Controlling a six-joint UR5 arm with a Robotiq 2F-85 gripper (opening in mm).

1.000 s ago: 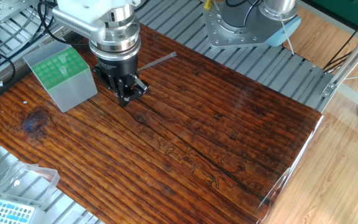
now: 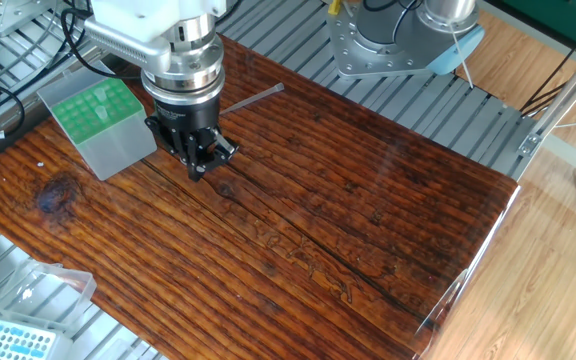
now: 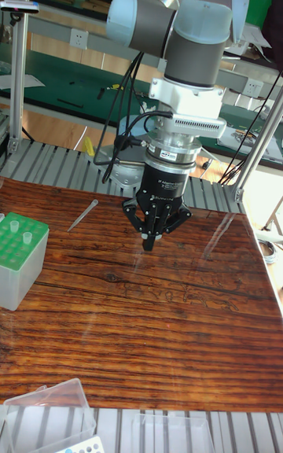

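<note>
My gripper (image 2: pixel 196 172) hangs pointing down above the wooden board, to the right of the tip box. In the other exterior view, the black fingers of the gripper (image 3: pixel 149 244) come together at their ends. It looks shut, and nothing shows between its fingertips. A frosted box with a green top (image 2: pixel 96 110) stands at the board's left; a couple of clear tips (image 3: pixel 13 226) stick up from its grid. Behind the gripper lies a thin translucent pipette (image 2: pixel 253 98), flat on the wood and clear of the fingers (image 3: pixel 150 235).
Most of the brown board (image 2: pixel 348 200) is bare to the right and front. A clear lid (image 2: pixel 53 290) and a white rack with blue spots (image 2: pixel 13 340) sit off its front left edge. A metal robot base plate (image 2: pixel 378 55) stands behind the board.
The gripper has come down slightly and drifted a little left in the view. Its fingers look the same, and the box and pipette have stayed put.
</note>
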